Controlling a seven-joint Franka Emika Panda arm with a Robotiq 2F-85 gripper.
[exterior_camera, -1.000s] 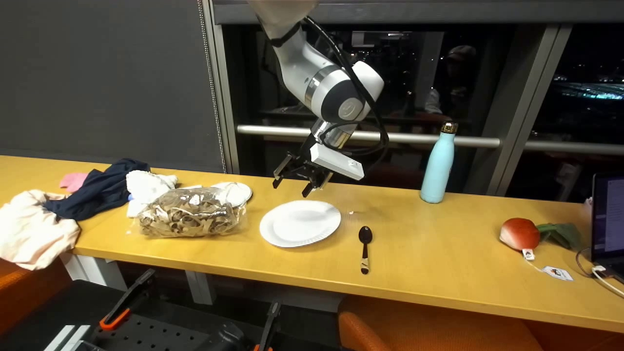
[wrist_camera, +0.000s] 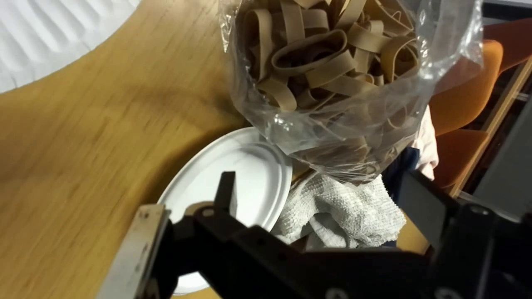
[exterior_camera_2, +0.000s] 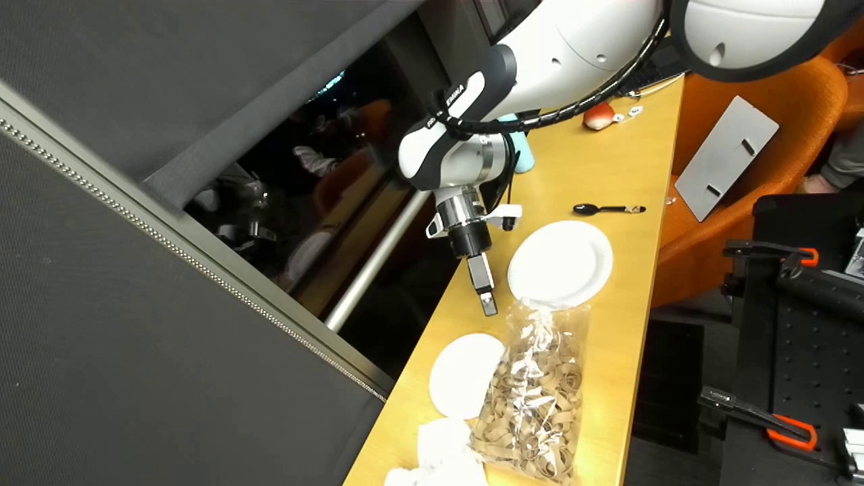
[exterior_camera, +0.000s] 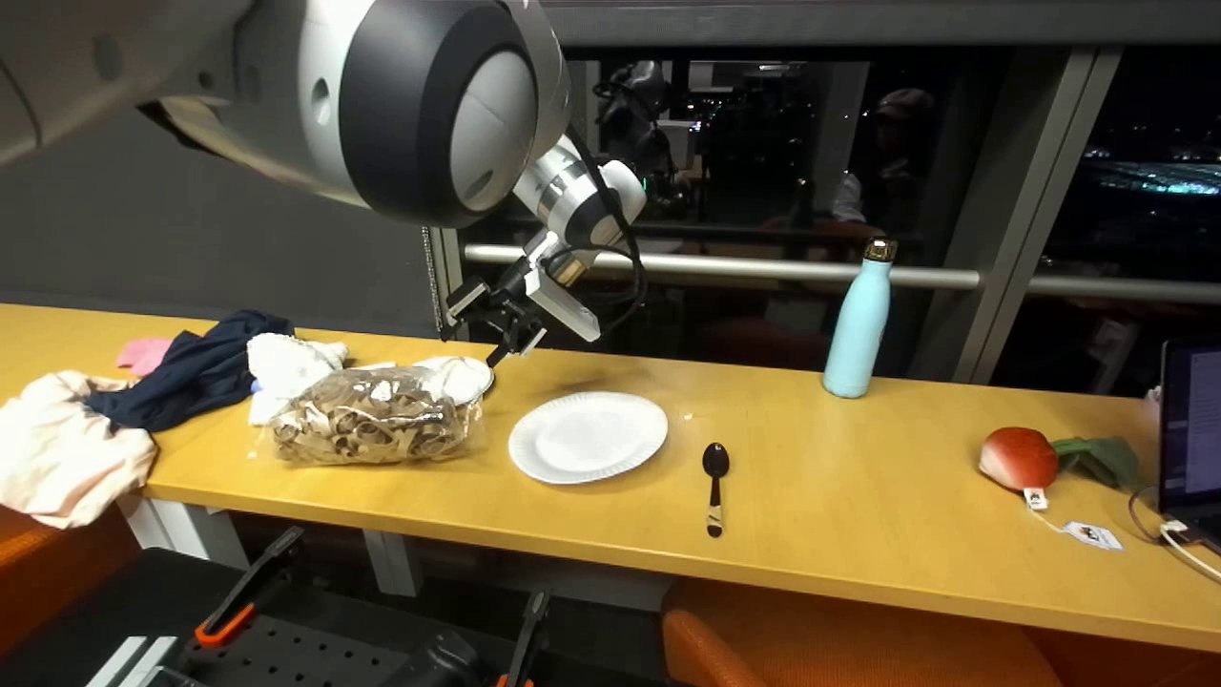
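Observation:
My gripper (exterior_camera: 471, 337) hangs open above the back of the table, with nothing between its fingers. Below it and to the left in exterior view 1 lies a small white plate or lid (exterior_camera: 466, 376), partly behind a clear bag of tan rubber bands (exterior_camera: 372, 414). In the wrist view this small plate (wrist_camera: 249, 172) shows behind one finger, and the bag (wrist_camera: 329, 64) lies farther up. A larger white paper plate (exterior_camera: 587, 436) rests right of the bag, lower right of my gripper. A black spoon (exterior_camera: 715, 460) lies to the right of that plate.
A light blue bottle (exterior_camera: 860, 326) stands at the back right. Farther right are a red-and-white toy vegetable (exterior_camera: 1017, 457) and a laptop (exterior_camera: 1192, 435). Cloths, among them a navy one (exterior_camera: 195, 372), are heaped at the left. Table space between spoon and toy is clear.
My gripper has moved left in exterior view 1, from behind the large plate toward the small plate, and slightly higher. It was open before too. The table's objects have not visibly moved.

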